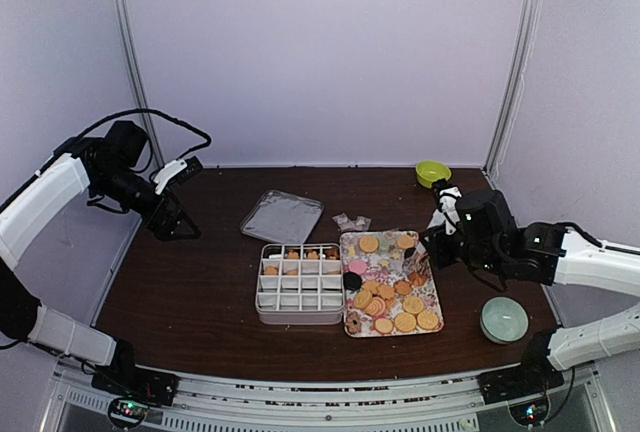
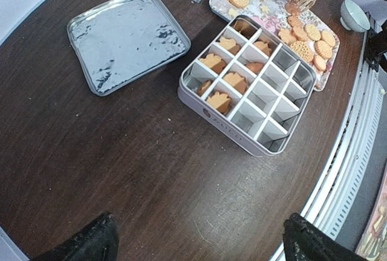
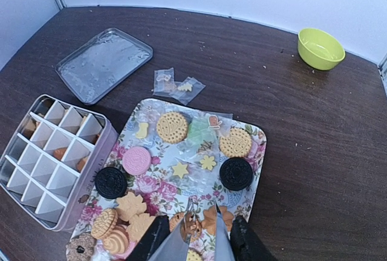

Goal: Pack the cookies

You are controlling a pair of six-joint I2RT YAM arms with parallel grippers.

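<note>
My right gripper is shut on a pair of metal tongs [image 3: 222,243], whose tips point down over the flowered tray [image 1: 349,252]. Beneath the tips are brown leaf-shaped cookies [image 3: 217,217]; whether one is pinched there, I cannot tell. Pale round cookies [image 3: 172,127], dark round ones [image 3: 236,173] and a pink one [image 3: 136,161] also lie on that tray. Left of it stands the divided box [image 2: 239,134], with cookies [image 2: 219,101] in several compartments and others empty. Far to the left, my left gripper hangs open and empty.
A silver metal lid [image 2: 130,37] lies flat behind the box. Small plastic packets [image 3: 178,86] rest behind the tray. A green bowl [image 1: 433,173] stands at the back right, a pale bowl [image 1: 504,320] at the front right. The table's left side is free.
</note>
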